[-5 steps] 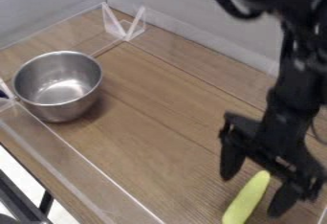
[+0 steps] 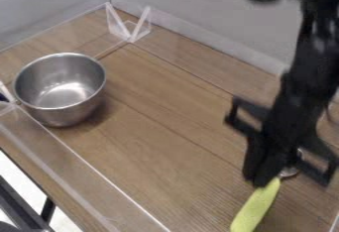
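Note:
The black gripper (image 2: 265, 157) is at the right, blurred, just above a pale yellow-green elongated object (image 2: 251, 212) lying on the wooden counter near the bottom edge. The gripper's fingers hide the upper end of the object, and I cannot make out whether they are open or shut.
A steel bowl (image 2: 58, 85) sits at the left of the wooden counter (image 2: 159, 147). Clear triangular brackets (image 2: 130, 28) are at the back corner by the pale wall. The middle of the counter is clear.
The gripper was lower over the yellow-green object about a second ago and has since risen a little. The object still lies on the counter.

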